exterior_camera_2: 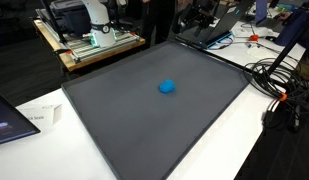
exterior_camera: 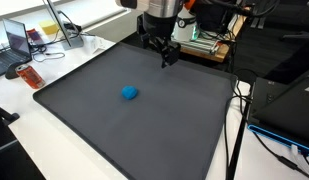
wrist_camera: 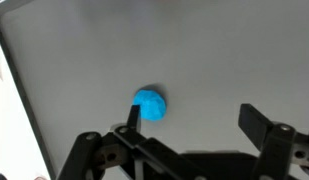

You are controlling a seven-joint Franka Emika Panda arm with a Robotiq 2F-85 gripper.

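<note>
A small, roundish bright blue object point(exterior_camera: 129, 92) lies by itself on the dark grey board point(exterior_camera: 144, 130). In the wrist view the same blue object point(wrist_camera: 150, 105) sits below and left of centre, near the left finger point(wrist_camera: 124, 150). My gripper point(exterior_camera: 162, 50) hangs over the far part of the board, apart from the blue object. Its fingers are spread wide in the wrist view, with the blue object showing between them, near the left one. In the second exterior view the blue object point(exterior_camera_2: 166, 86) is plain to see.
An orange-red can point(exterior_camera: 31, 77) stands off the board's left edge. A laptop point(exterior_camera: 16, 42) is at the far left. Black cables point(exterior_camera_2: 279, 75) lie beside the board. Apart from the blue object, the board's surface is clear.
</note>
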